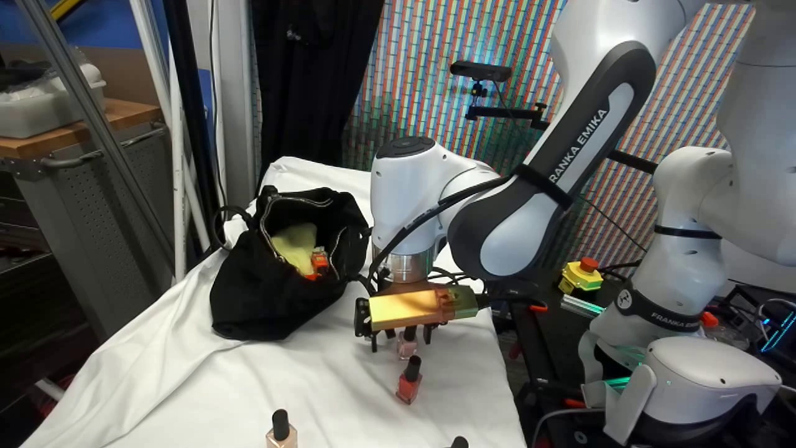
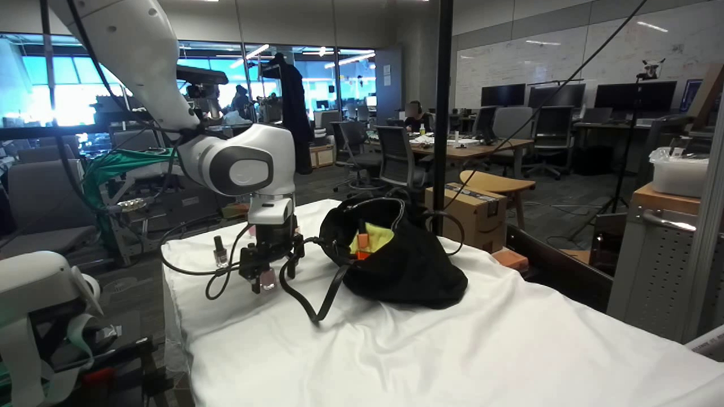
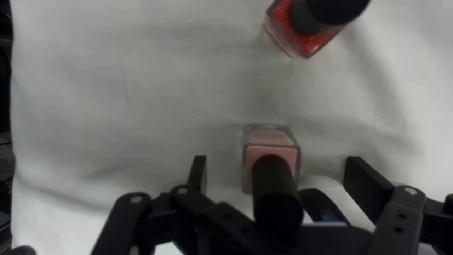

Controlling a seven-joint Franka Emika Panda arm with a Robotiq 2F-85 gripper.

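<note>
My gripper is open around a pink nail polish bottle with a black cap, which stands upright on the white cloth. In the wrist view a gap shows between the bottle and the fingers on either side. Exterior view 1 has the gripper low over the cloth, its housing hiding part of the pink bottle's cap. A red nail polish bottle stands close by, towards that camera. To the left sits an open black bag, with a yellow cloth and an orange bottle inside.
A peach bottle stands near the front, and another black cap is cut off by the frame's lower edge. The bag's strap loops onto the cloth near the gripper. Free white cloth spreads before the bag.
</note>
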